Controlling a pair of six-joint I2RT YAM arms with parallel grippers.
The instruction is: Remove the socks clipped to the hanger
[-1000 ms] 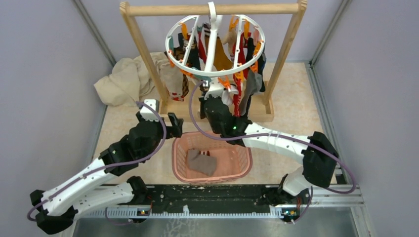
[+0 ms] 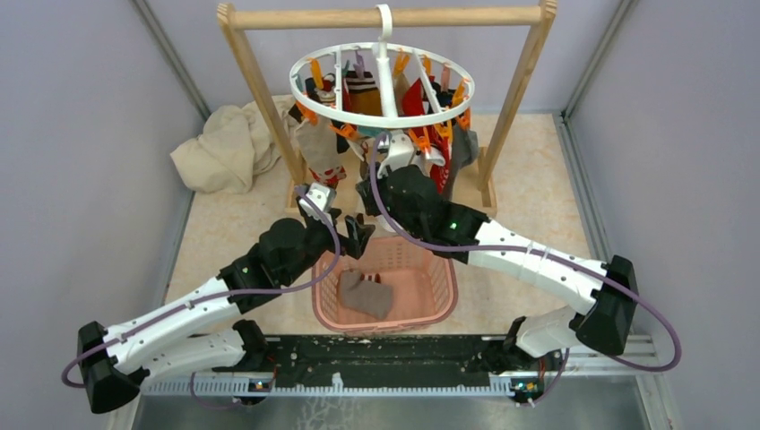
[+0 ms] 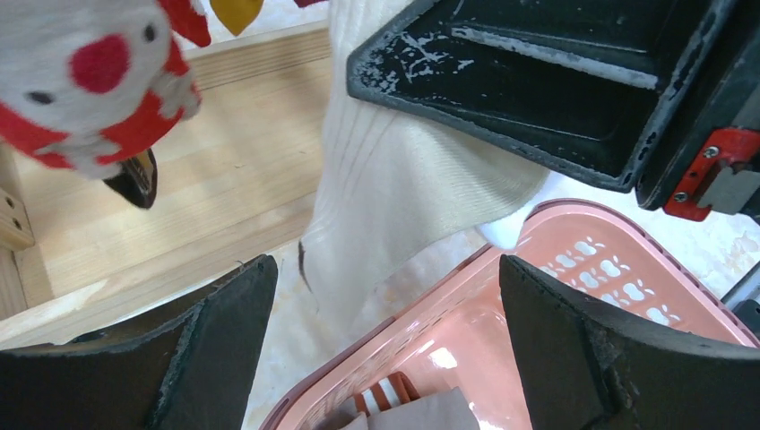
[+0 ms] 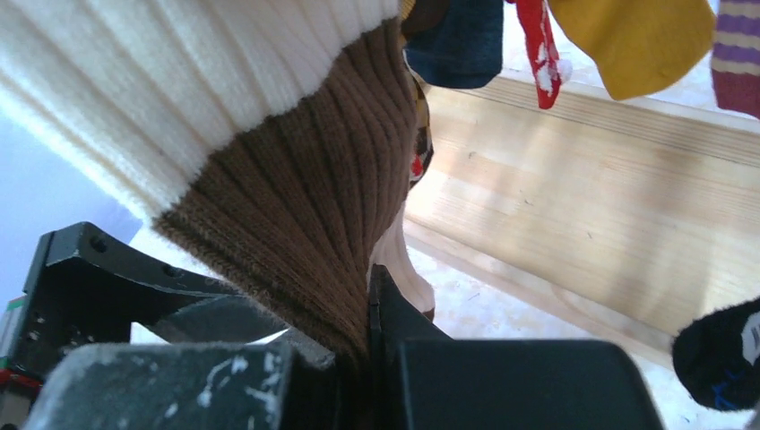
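Socks hang by clips from the white round hanger [image 2: 385, 116]. My right gripper [image 2: 372, 193] is up under the hanger's front, shut on a white-and-brown ribbed sock [image 4: 305, 170], which fills the right wrist view. My left gripper stands open just below and left of it; a white sock [image 3: 385, 206] hangs between and beyond its fingers, beside my right gripper's body. A red-and-white patterned sock [image 3: 107, 81] hangs at upper left in the left wrist view.
The pink basket [image 2: 439, 313] sits below both grippers with grey and striped socks [image 2: 366, 296] in it. The wooden stand [image 2: 520, 81] surrounds the hanger; beige cloth [image 2: 215, 157] lies at back left.
My left arm has moved right and inward toward the right gripper. The right arm has shifted slightly right, and the hanger and its socks have swayed.
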